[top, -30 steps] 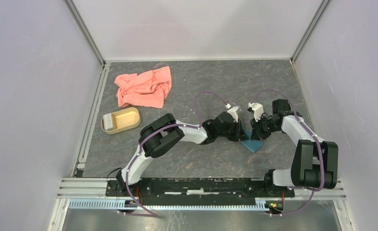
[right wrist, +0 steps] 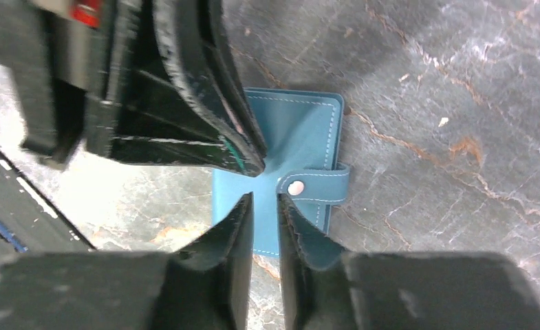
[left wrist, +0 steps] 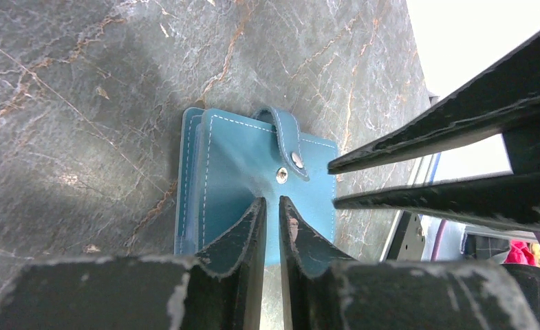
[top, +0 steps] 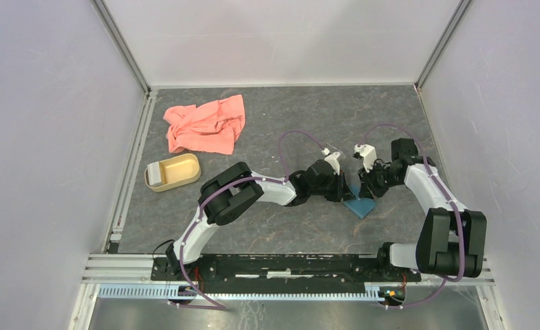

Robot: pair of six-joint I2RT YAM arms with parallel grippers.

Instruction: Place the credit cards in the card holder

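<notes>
The blue card holder [top: 360, 208] lies on the grey table at right of centre. Its snap strap [left wrist: 287, 137] crosses the edge in the left wrist view. My left gripper has its fingertips over the holder, a narrow gap between them; I cannot tell whether they grip anything. In the right wrist view a black finger [right wrist: 215, 103] of the left gripper lies across the holder's upper left. My right gripper hovers over the holder [right wrist: 298, 130], slightly open, nothing visible between its fingers. No credit card can be made out at the holder.
A beige tray [top: 184, 180] with a whitish block [top: 154, 174] in it stands at far left. Behind it lies a crumpled pink cloth [top: 208, 127]. The two grippers are close together. The back middle of the table is clear.
The right arm has shifted slightly to the right, with its upper part a little nearer the front edge. The left arm, holder, tray and cloth look unchanged.
</notes>
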